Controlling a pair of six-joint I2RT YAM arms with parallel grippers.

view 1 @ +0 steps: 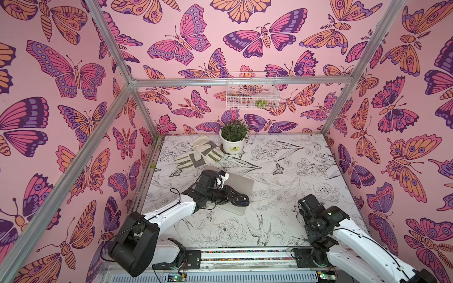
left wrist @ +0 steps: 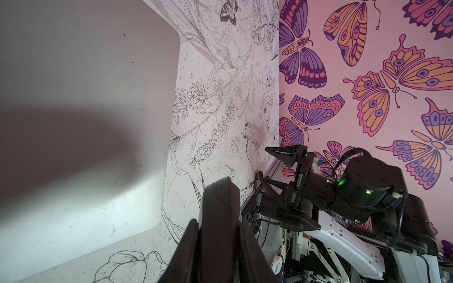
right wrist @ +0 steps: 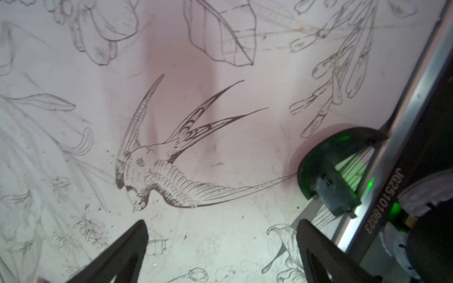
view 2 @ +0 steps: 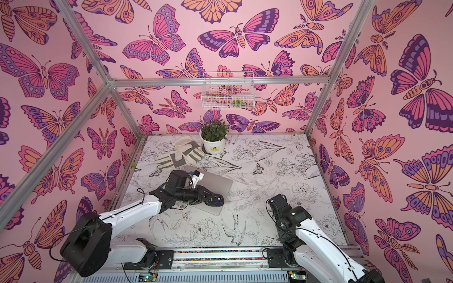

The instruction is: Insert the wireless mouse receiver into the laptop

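Observation:
My left gripper (view 1: 228, 194) is shut on a dark mouse (view 1: 240, 200), held above a closed silver laptop (view 1: 245, 183). In the left wrist view the dark object (left wrist: 220, 226) sits between the fingers, with the laptop's lid (left wrist: 94, 70) beside it. No receiver can be made out. My right gripper stands open near the front right of the table, nothing between its fingers, above the printed surface.
Striped gloves (view 1: 198, 155) and a potted plant (view 1: 232, 141) are at the back of the table. A wire basket (view 1: 252, 101) hangs on the back wall. The table's right half is mostly clear, bordered by a metal front rail.

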